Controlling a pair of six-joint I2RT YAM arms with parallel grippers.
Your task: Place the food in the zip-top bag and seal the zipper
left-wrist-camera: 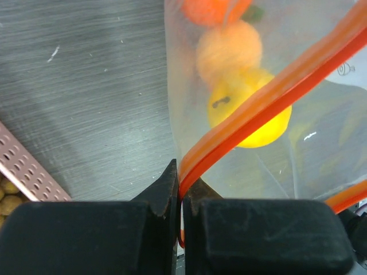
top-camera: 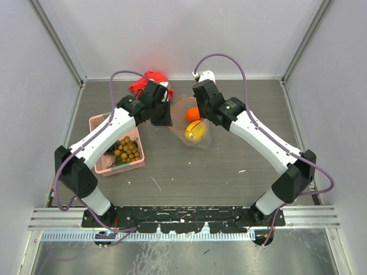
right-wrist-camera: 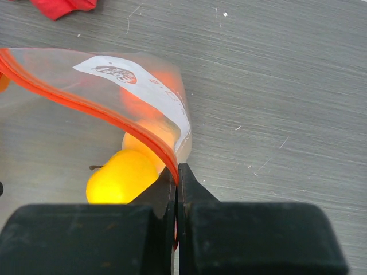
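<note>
The clear zip top bag (top-camera: 200, 141) with its orange zipper band hangs between my two grippers, its mouth spread wide. Inside lie a yellow fruit (left-wrist-camera: 252, 109), a paler orange fruit (left-wrist-camera: 229, 52) and a red-orange one (top-camera: 193, 114). At the bag's left corner, my left gripper is shut on the orange band. My right gripper is shut on the band's other end, seen running down between its fingertips. The yellow fruit (right-wrist-camera: 121, 176) shows its stem through the open mouth in the right wrist view.
A pink basket (top-camera: 139, 162) with several small round brown fruits (top-camera: 127, 150) stands at the left, under the left arm. Behind the left gripper lies a red cloth (top-camera: 156, 75). The table's right side and front middle are clear.
</note>
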